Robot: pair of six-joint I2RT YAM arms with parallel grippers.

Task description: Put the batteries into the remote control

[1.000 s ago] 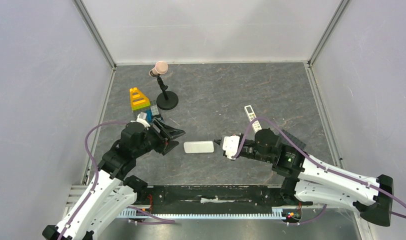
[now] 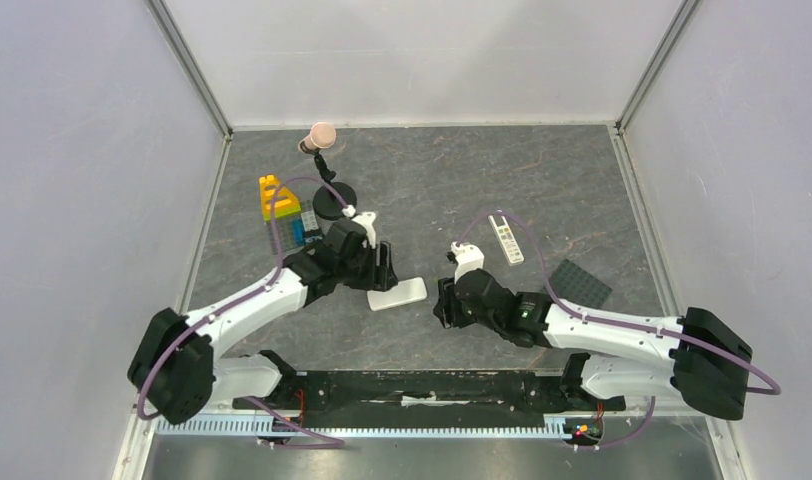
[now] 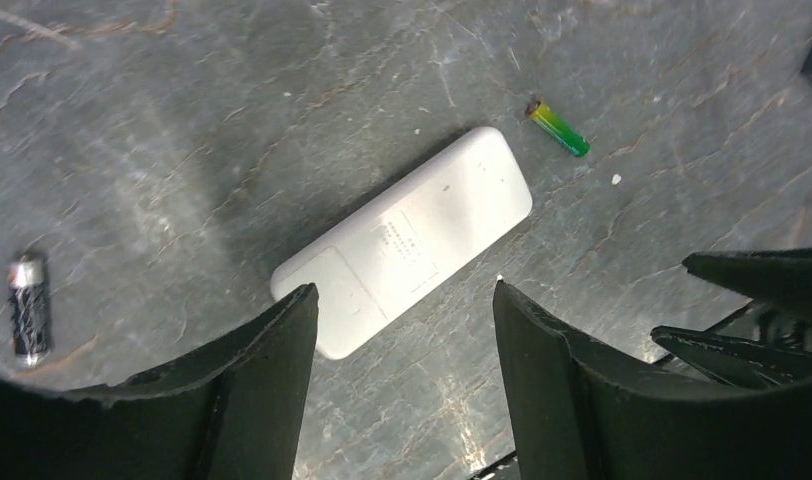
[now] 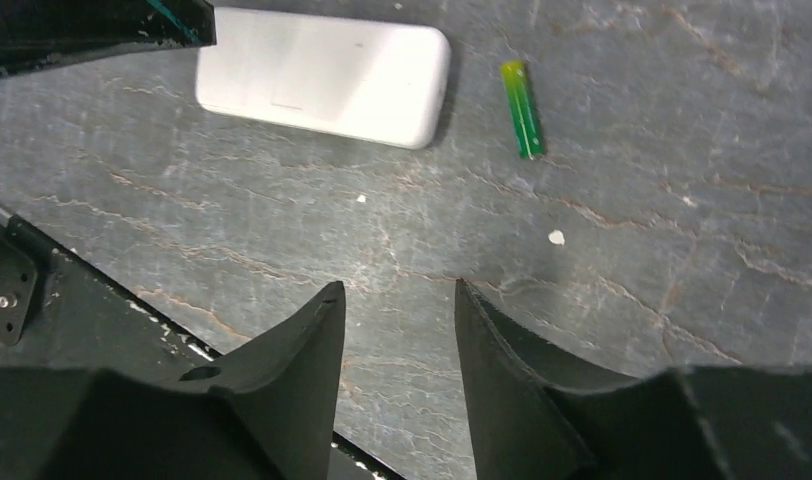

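A white remote lies on the grey table, a cover seam showing on its upturned face. In the left wrist view my left gripper stands open over the remote's near end, nothing held. A green battery lies off one end of the remote; a dark, silver-ended battery lies off the other. My right gripper hangs over bare table below the green battery in the right wrist view, its fingers apart with nothing between them. In the top view both batteries are hidden or too small to tell.
A lamp, yellow object and grey mat stand back left. A slim white remote and dark mat lie at right. The back middle is clear. The table's front edge is close to my right gripper.
My left gripper has moved right, over the white remote. My right gripper has turned and shifted slightly. The white remote now lies slightly tilted compared with about a second ago.
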